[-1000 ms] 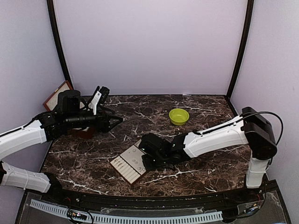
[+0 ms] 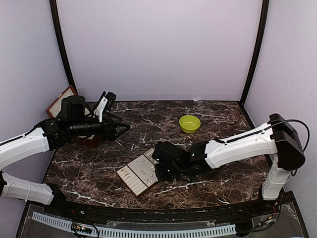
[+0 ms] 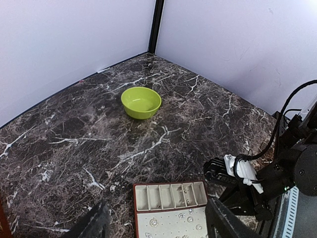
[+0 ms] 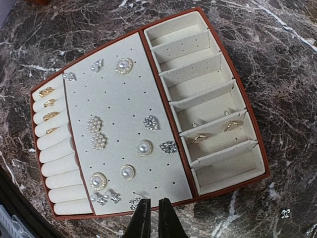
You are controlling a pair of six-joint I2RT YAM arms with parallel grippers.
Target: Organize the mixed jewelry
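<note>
The open jewelry box [image 4: 143, 33] lies on the table, with ring rolls, a flat white earring pad [image 4: 111, 119] and a row of compartments [image 4: 203, 104]. Several gold rings [image 4: 51, 116] sit in the upper rolls. Pearl and crystal earrings dot the pad. Two gold rings [image 4: 233, 125] and small studs [image 4: 226, 113] lie among the lower compartments. At the box's edge, my right gripper has its fingers close together with a narrow gap; nothing shows clearly between them. A crystal earring [image 4: 134, 202] is just left of its tips. My left gripper hangs open and empty.
A small earring [image 4: 285, 213] lies on the marble table right of the box, with another piece [image 4: 312, 230] partly cut off at the corner. The green bowl [image 2: 189, 124] stands farther back. A second box [image 2: 64, 101] is behind my left arm.
My right arm has shifted slightly to the right, uncovering a bit more of the box's right side in the top view. The left arm and the bowl have stayed where they were.
</note>
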